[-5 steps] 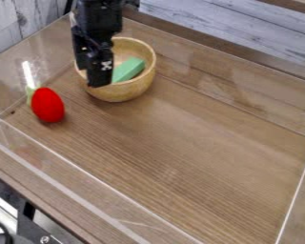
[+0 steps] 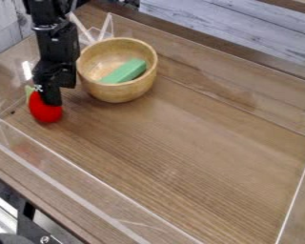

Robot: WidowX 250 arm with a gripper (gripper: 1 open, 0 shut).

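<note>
My dark gripper (image 2: pixel 53 84) is at the upper left, its fingers low over a red rounded object (image 2: pixel 46 110) that lies on the wooden table (image 2: pixel 193 162). The gripper is open. The fingertips are small and dark, and I cannot tell whether they touch the red object. A pale green piece shows just behind the red object. To the right is a wooden bowl (image 2: pixel 114 50) holding a green block (image 2: pixel 125 72).
The middle and right of the table are otherwise clear. The table's edge runs along the lower left, and a pale surface (image 2: pixel 244 24) lies beyond the far edge at the top right.
My gripper has moved left and down from over the bowl to the red object. The bowl, green block and red object look unmoved.
</note>
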